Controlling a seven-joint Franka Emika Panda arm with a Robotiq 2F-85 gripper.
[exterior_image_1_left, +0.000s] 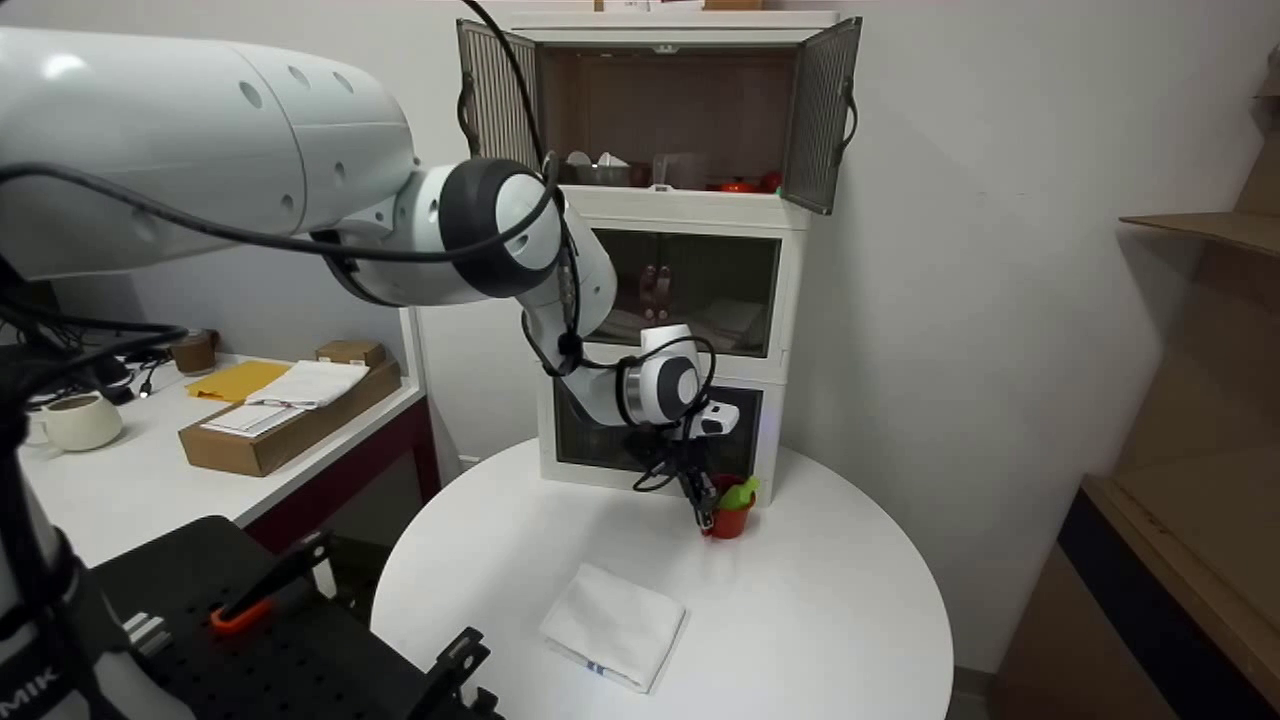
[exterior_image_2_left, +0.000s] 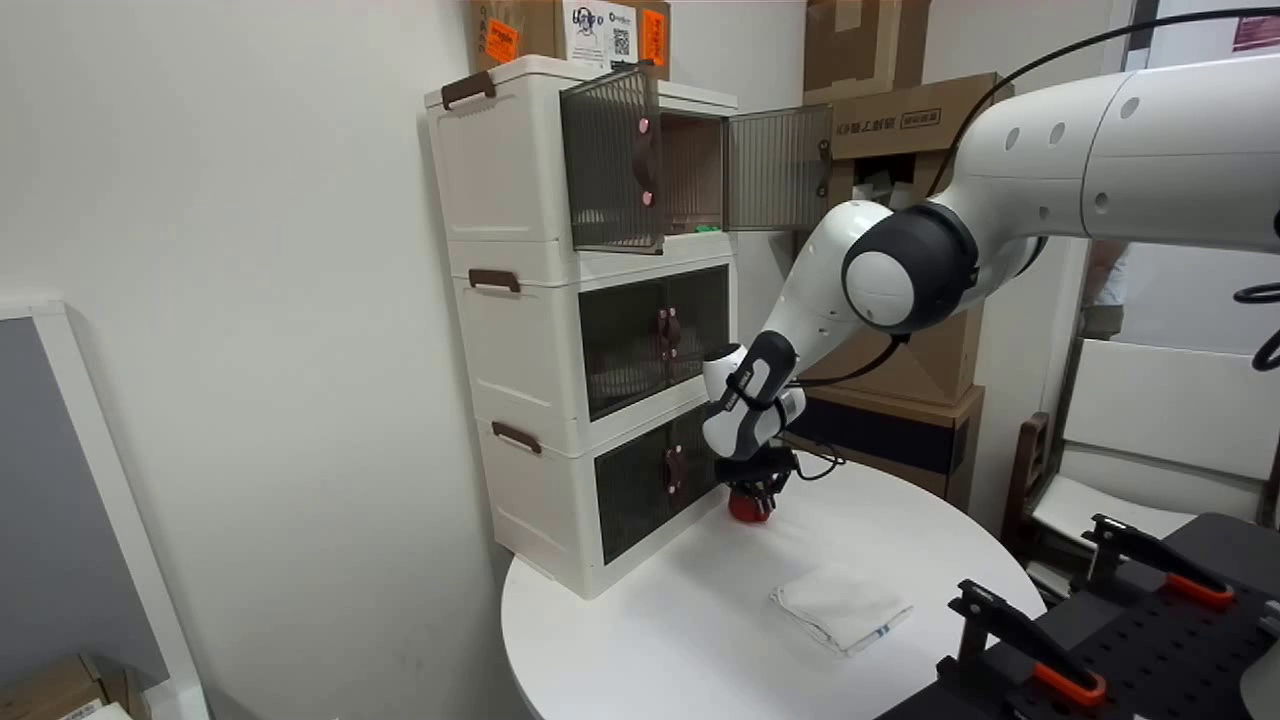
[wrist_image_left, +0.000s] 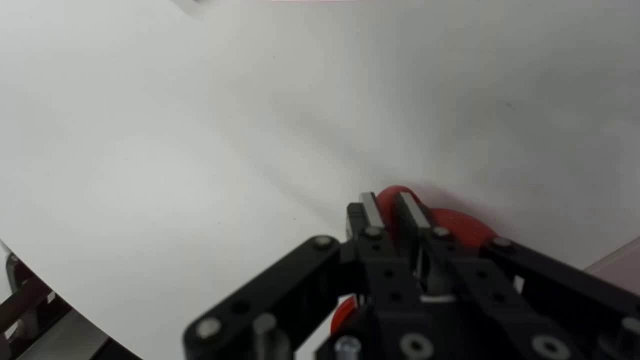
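A small red cup (exterior_image_1_left: 729, 523) is at the far side of the round white table (exterior_image_1_left: 816, 600), in front of the cabinet. A bright green item (exterior_image_1_left: 740, 493) sticks out of its top. My gripper (exterior_image_1_left: 705, 523) points down at the cup's left side. From the wrist camera, a red loop, seemingly the cup's handle, shows between the fingers of my gripper, which is shut on it. More of the red cup (wrist_image_left: 465, 228) bulges out to the right of the fingers; the rest hides beneath them. Whether its base touches the table is unclear.
The white stacked cabinet (exterior_image_2_left: 516, 348) stands close behind the cup, its top doors open and lower doors closed. A folded white cloth (exterior_image_1_left: 615, 625) lies nearer the front. The table's right side is clear.
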